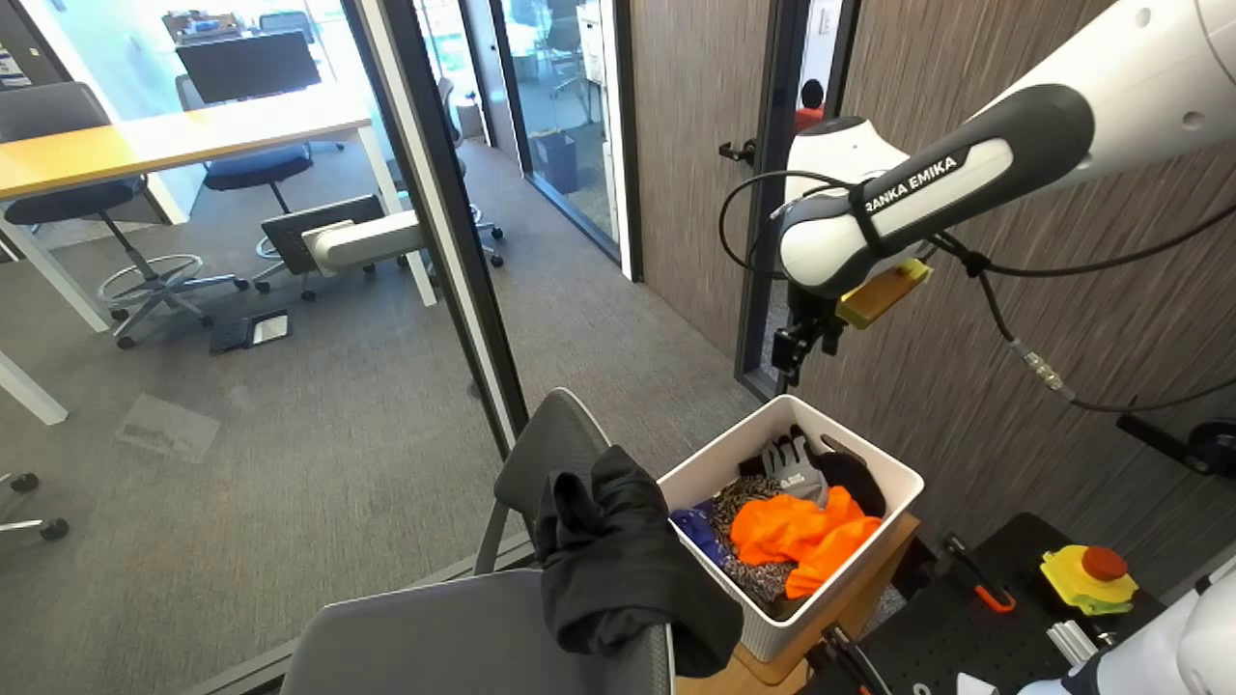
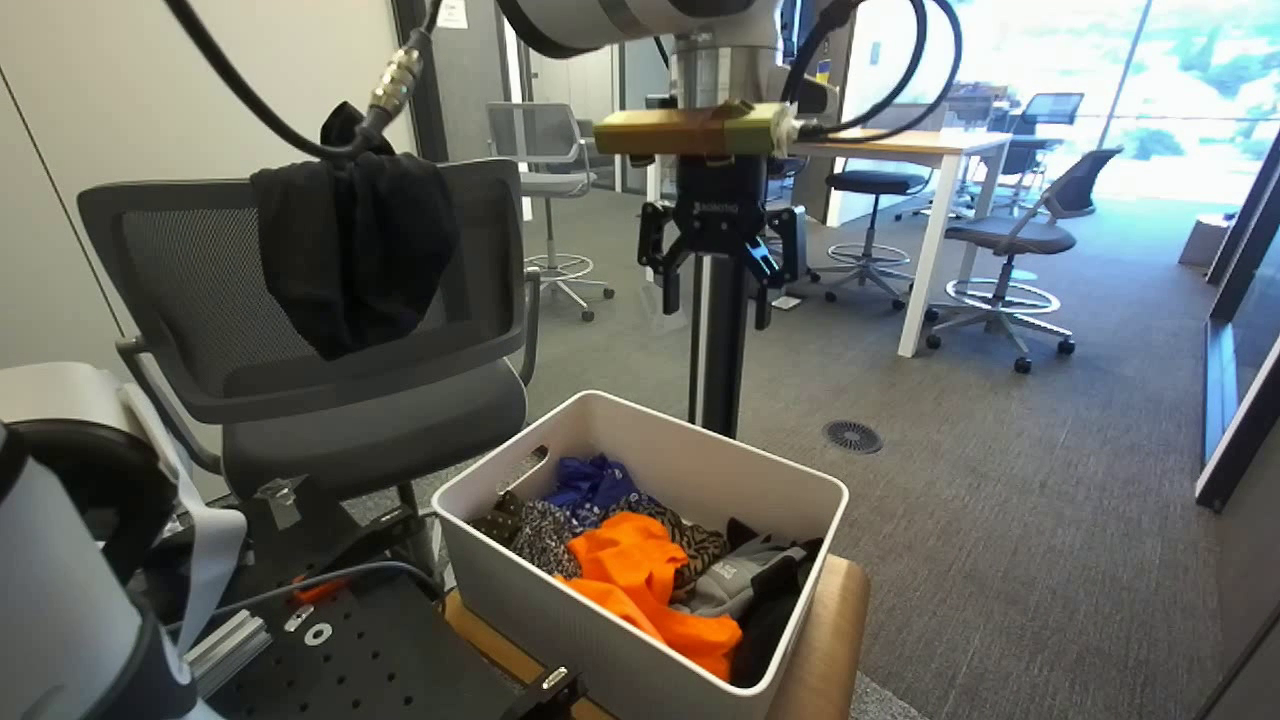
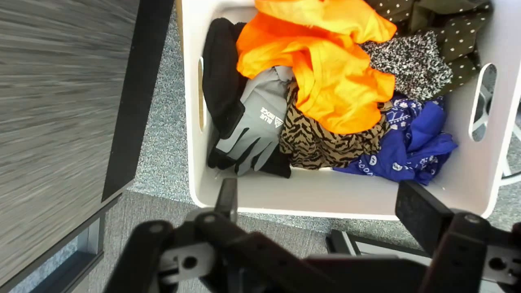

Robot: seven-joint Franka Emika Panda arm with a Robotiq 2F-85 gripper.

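My gripper (image 2: 716, 310) stands open above the white bin (image 2: 468, 546), with nothing between its fingers. In the wrist view its two fingertips (image 3: 227, 195) lie spread across the bin's near wall. Inside the bin an orange cloth (image 3: 337, 92) lies on top. Beside it are a grey glove (image 3: 266, 114), a black item (image 3: 222, 73), a tiger-patterned cloth (image 3: 317, 144) and a blue bandana (image 3: 410, 139). A black-and-white speckled cloth (image 3: 412, 66) and a dark polka-dot cloth (image 3: 459, 34) fill the far right corner. A black garment (image 1: 620, 556) hangs over the chair back.
The grey chair (image 1: 452, 631) stands right beside the bin. A wooden stand (image 2: 840, 600) supports the bin. A dark table (image 2: 372, 648) carries tools, and a yellow box with a red button (image 1: 1092, 577) sits there. A wood-panelled wall (image 1: 1020, 324) rises behind the arm.
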